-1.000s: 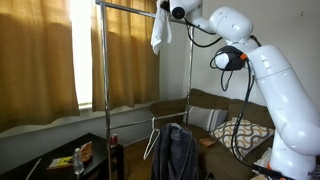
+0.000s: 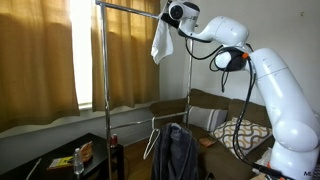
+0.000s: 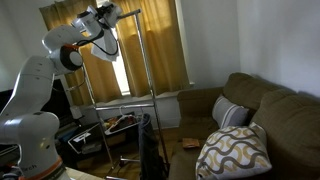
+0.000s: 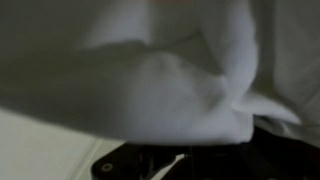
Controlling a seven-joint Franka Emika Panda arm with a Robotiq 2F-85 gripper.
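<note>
A white cloth (image 2: 162, 42) hangs from my gripper (image 2: 163, 19), high up at the top bar of the metal rack (image 2: 130, 10). In the second exterior view the cloth (image 3: 105, 46) dangles below the gripper, close to the rack's upper end. Pale folds of cloth (image 4: 150, 90) fill most of the wrist view and hide the fingertips. My gripper is shut, with the cloth's upper part at its fingers. Whether the cloth also touches or lies over the bar cannot be made out.
A dark garment (image 2: 175, 152) hangs low on the rack, beside a white hanger (image 2: 151, 143). A dark side table with a bottle (image 2: 79, 161) and a can stands at left. Behind are yellow curtains (image 2: 135, 60) and a brown couch (image 3: 270, 110) with patterned cushions.
My gripper has come down from above the bar to about its height, and the cloth has lowered with it. The garment and hanger below have stayed put.
</note>
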